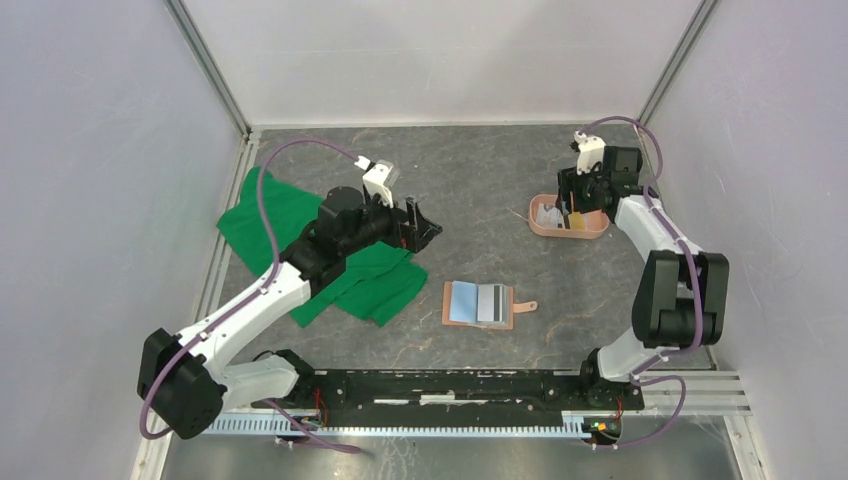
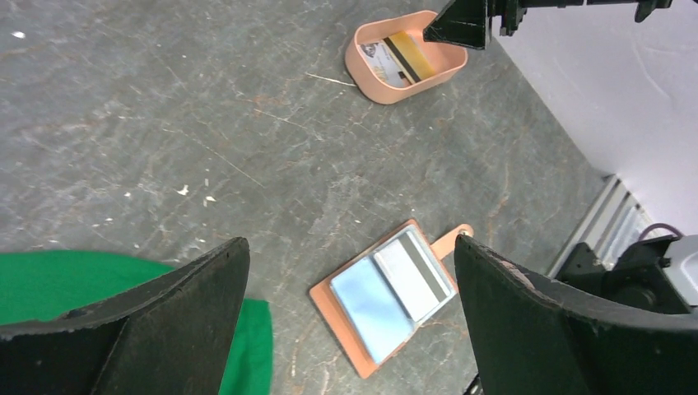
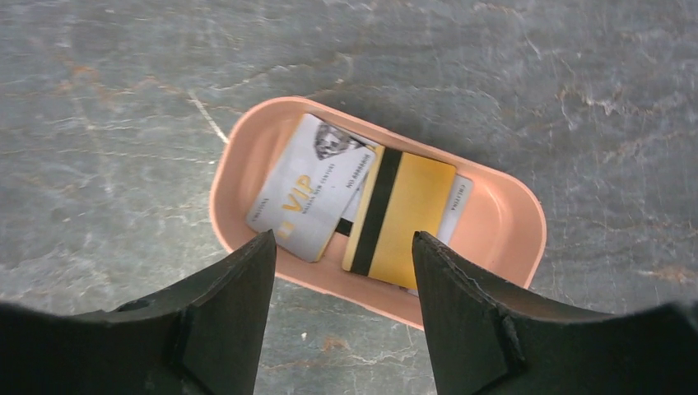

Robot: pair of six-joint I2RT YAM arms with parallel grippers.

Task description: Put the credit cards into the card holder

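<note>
The open card holder point(image 1: 446, 305) lies flat at the front middle, its strap to the right. In the left wrist view, a light blue sleeve point(image 2: 368, 306) and a white card with a grey stripe point(image 2: 411, 276) show in it. A white VIP card point(image 3: 309, 193) and a yellow card with a black stripe point(image 3: 409, 216) lie in the pink tray point(image 3: 502, 230), partly over other cards. Over that tray hangs my right gripper, open and empty. My left gripper stands open above the table, left of the holder, holding nothing.
Green cloth point(image 1: 290, 225) is spread over the left side of the table, partly beneath the left arm. Clear grey tabletop point(image 1: 470, 185) lies between the two arms. A white wall point(image 1: 770, 200) rises close to the right arm.
</note>
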